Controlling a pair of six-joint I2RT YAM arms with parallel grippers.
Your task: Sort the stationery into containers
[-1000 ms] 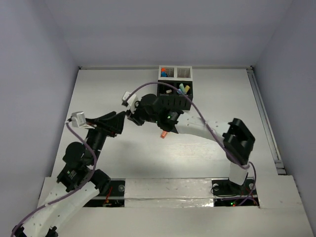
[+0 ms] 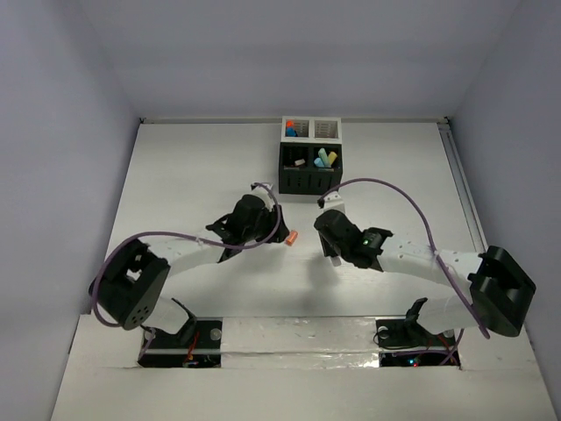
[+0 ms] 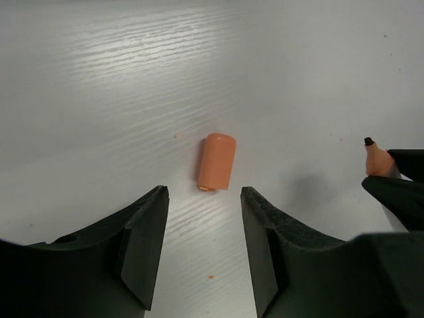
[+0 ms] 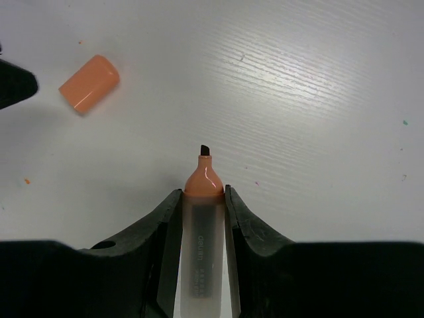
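An orange marker cap [image 3: 216, 163] lies on the table; in the left wrist view it sits just beyond my left gripper, whose fingers stand apart with nothing between them. My right gripper is shut on a marker [image 4: 203, 225] with a translucent body, an orange neck and a black tip pointing away. From above, the cap [image 2: 291, 238] is between the two grippers, closer to the left one. At the back stands a black divided container [image 2: 308, 181] holding several light blue and yellow items.
Behind the black container is a white two-part container [image 2: 326, 119] with orange and blue pieces in its left part. White tabletop [image 2: 193, 167] is bare on both sides of the containers. The two arms face each other closely over the middle.
My left gripper has come in from the left, down toward the orange cap. My right gripper has moved right and toward the front, still with the marker, leaving the cap uncovered.
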